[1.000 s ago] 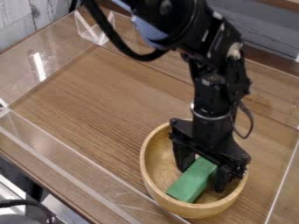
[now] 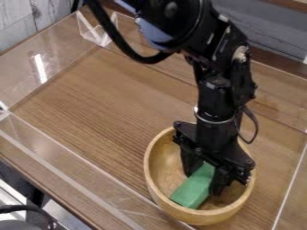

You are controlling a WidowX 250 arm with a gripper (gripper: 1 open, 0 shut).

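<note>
A round tan bowl [image 2: 161,181] sits on the wooden surface at the lower middle, with a green block [image 2: 193,187] inside it. My black gripper [image 2: 211,167] reaches down into the bowl over the block, shut on it at its upper part. The fingertips are partly hidden among dark parts.
The wooden floor [image 2: 96,108] is clear to the left and behind. Clear walls edge the area at the left and front left, with a small white piece [image 2: 96,27] at the top left. A dark cable lies at the bottom left.
The gripper has shifted slightly upward and left over the bowl; the green block stays in the bowl, moved only slightly.
</note>
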